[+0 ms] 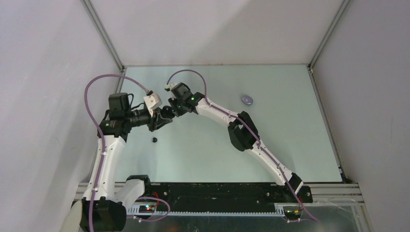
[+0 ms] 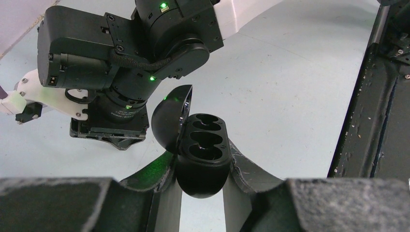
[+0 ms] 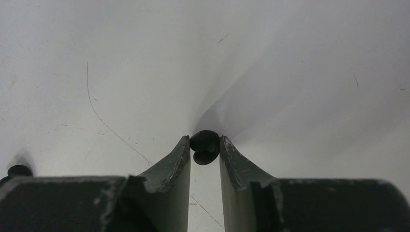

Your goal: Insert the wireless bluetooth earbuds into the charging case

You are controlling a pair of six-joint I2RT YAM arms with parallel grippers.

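Observation:
The black charging case (image 2: 202, 169) is held upright in my left gripper, lid raised, with empty wells showing in the left wrist view. In the top view it (image 1: 167, 111) hangs beside the right arm's wrist. My right gripper has its fingertips at either side of a small black earbud (image 3: 205, 147) on the white surface; whether they grip it firmly is hard to tell. Another small black earbud (image 1: 154, 139) lies on the table below the case in the top view.
A small grey-purple oval object (image 1: 246, 99) lies at the right back of the table (image 1: 290, 130). The right half and front middle of the table are mostly clear. Walls border both sides and the back.

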